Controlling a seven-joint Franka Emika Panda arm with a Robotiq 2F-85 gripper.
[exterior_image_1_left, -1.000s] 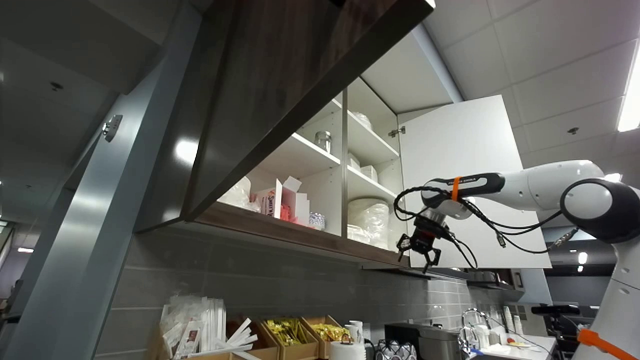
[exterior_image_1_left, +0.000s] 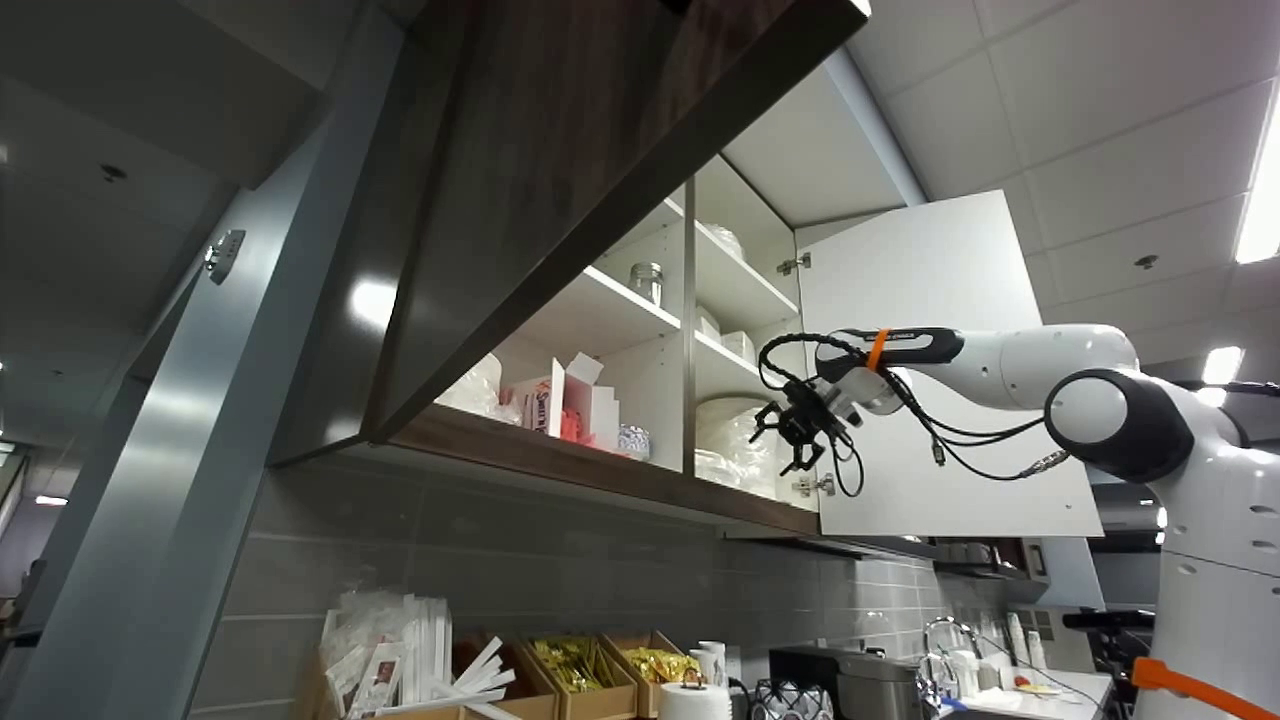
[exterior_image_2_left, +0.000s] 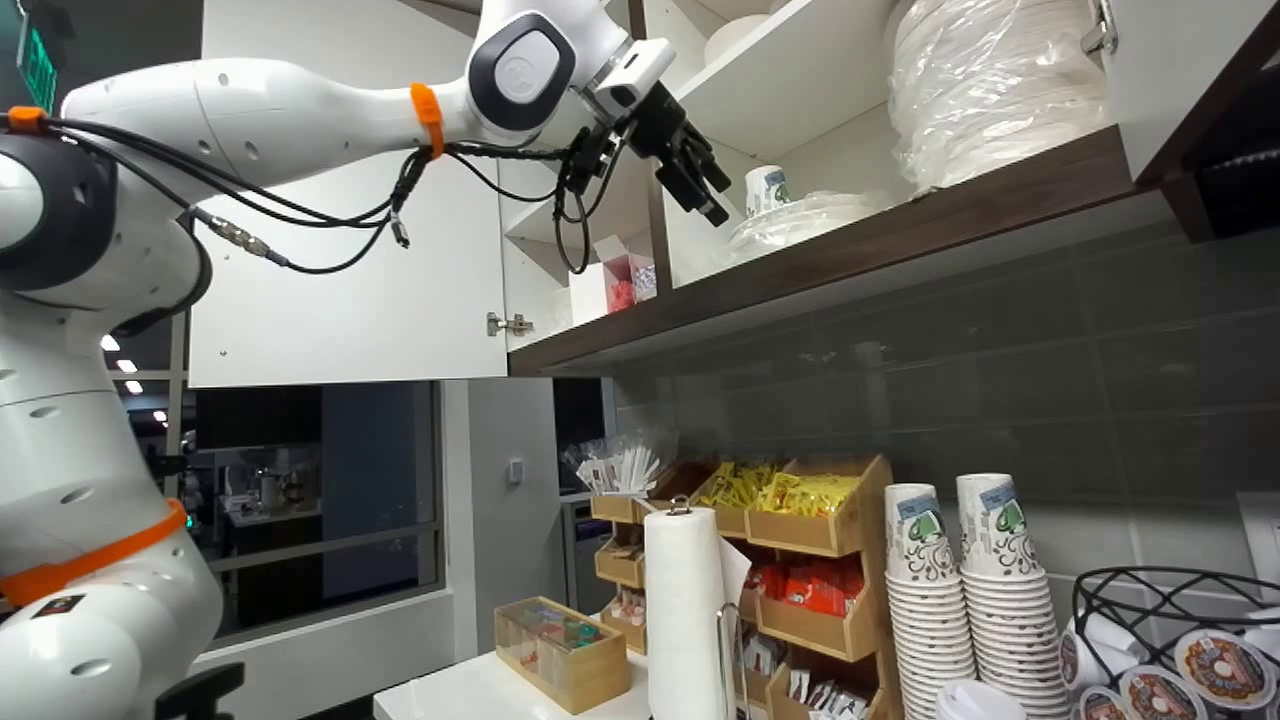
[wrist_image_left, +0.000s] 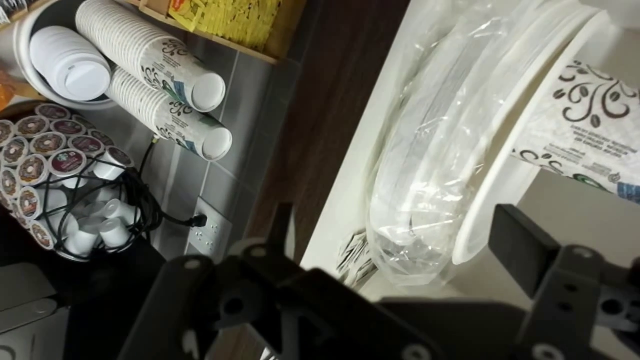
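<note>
With its fingers apart and nothing between them, my gripper is at the open cabinet's lower shelf. Facing it in the wrist view is a stack of white plates in clear plastic wrap (wrist_image_left: 432, 174). A patterned paper cup (wrist_image_left: 591, 126) sits on a white plate at the stack's end. In exterior view 2 the gripper (exterior_image_2_left: 717, 202) hangs left of the paper cup (exterior_image_2_left: 765, 190), which stands above the wrapped plates (exterior_image_2_left: 804, 220). Exterior view 1 has the gripper (exterior_image_1_left: 795, 446) before the right-hand compartment; the cup is not visible there.
A taller wrapped plate stack (exterior_image_2_left: 996, 96) stands to the right on the same shelf. The cabinet's dark front edge (exterior_image_2_left: 912, 246) and open white door (exterior_image_1_left: 924, 384) lie close to the arm. Below are stacked cups (exterior_image_2_left: 924, 588), a paper towel roll (exterior_image_2_left: 684, 612) and a pod basket (wrist_image_left: 90, 204).
The arm has moved left and the gripper has risen toward the cabinet, from below the shelf edge to the front of the lower compartment. It was open before too.
</note>
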